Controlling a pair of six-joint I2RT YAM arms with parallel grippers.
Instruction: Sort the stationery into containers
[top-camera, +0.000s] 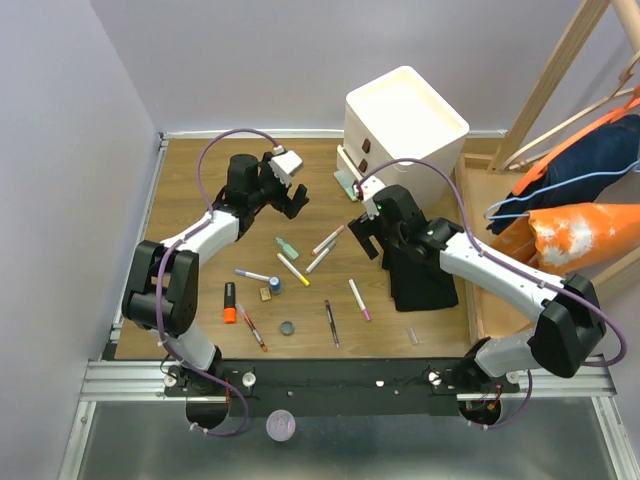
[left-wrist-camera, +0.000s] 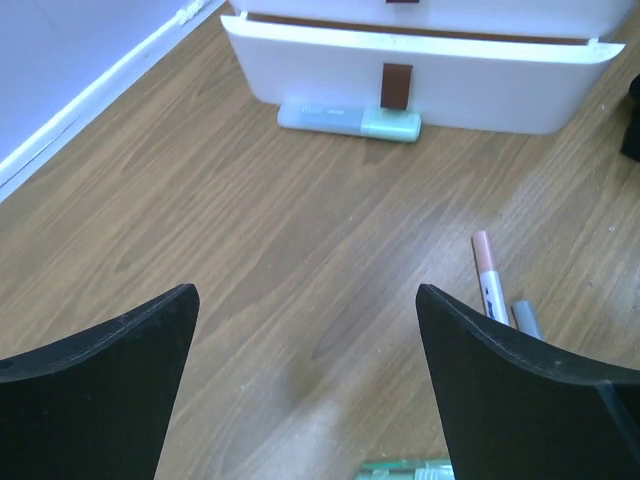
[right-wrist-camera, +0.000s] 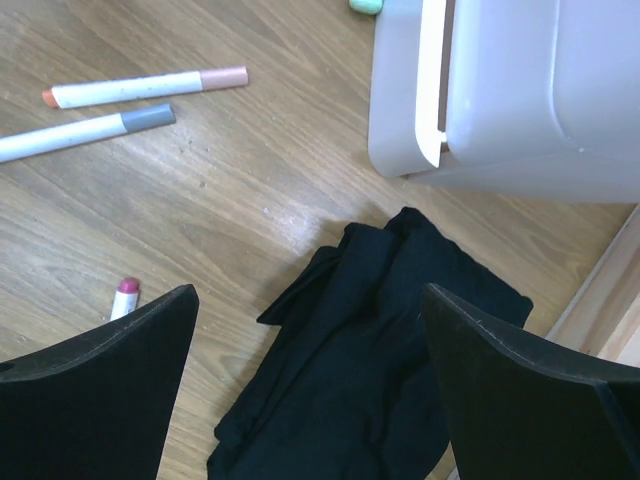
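Observation:
Both grippers stand open and empty above the table: the left gripper (top-camera: 297, 203) left of the white drawer box (top-camera: 400, 125), the right gripper (top-camera: 363, 238) just below that box. Under the drawer front lies a pale green bottle-like item (left-wrist-camera: 350, 121). A green glue bottle (top-camera: 287, 246) lies near the middle. Around it are a pink-capped marker (right-wrist-camera: 150, 87), a grey-capped marker (right-wrist-camera: 85, 132), a yellow marker (top-camera: 293, 269), a magenta-capped marker (top-camera: 360, 300) and a blue-capped marker (top-camera: 252, 275). Nearer the front are an orange-and-black highlighter (top-camera: 230, 303), a red pen (top-camera: 252, 328) and a dark pen (top-camera: 332, 324).
A black cloth pouch (top-camera: 420, 283) lies beneath the right arm. A blue round jar (top-camera: 275, 285), a small tan block (top-camera: 265, 294) and a grey disc (top-camera: 287, 328) sit at centre left. To the right, a wooden rack (top-camera: 487, 305) holds bright bags. The table's far left is bare.

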